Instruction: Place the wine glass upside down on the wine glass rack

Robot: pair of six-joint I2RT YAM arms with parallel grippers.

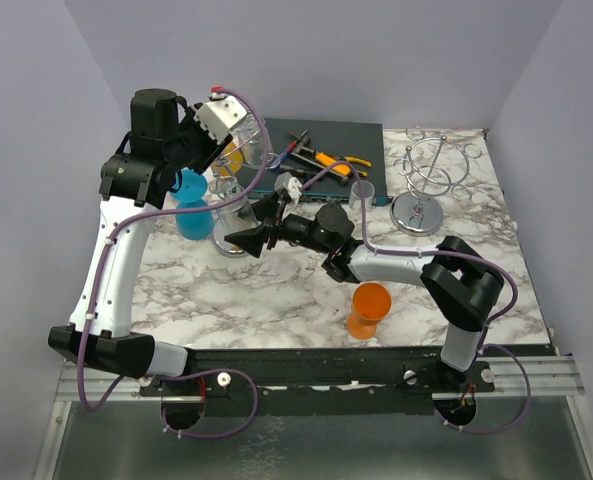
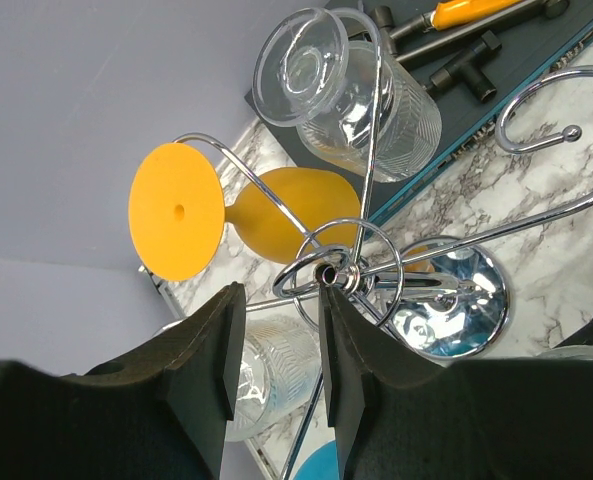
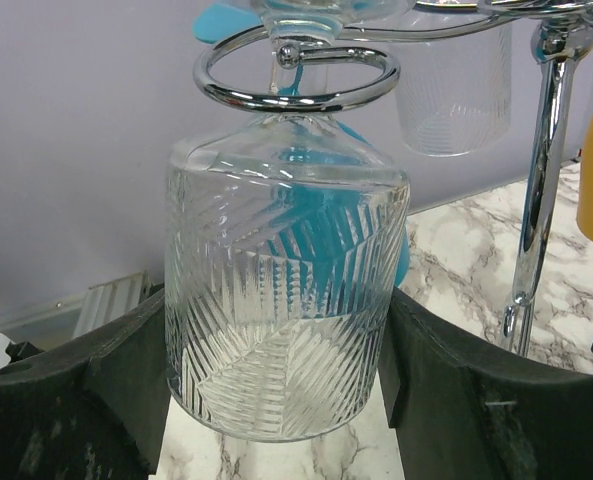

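My right gripper (image 1: 260, 226) is shut on a clear ribbed wine glass (image 3: 284, 300), which hangs bowl-down from a chrome ring (image 3: 238, 95) of the rack, its stem in the ring. My left gripper is over the rack's hub (image 2: 351, 280), fingers close together; the chrome hub can be seen at their tips. In the left wrist view a yellow glass (image 2: 294, 212) and clear glasses (image 2: 366, 120) hang on the rack's arms.
An empty second rack (image 1: 426, 180) stands at the back right, an orange cup (image 1: 369, 310) at the front right. A dark mat (image 1: 356, 140) with tools lies behind. The front is clear left of the orange cup.
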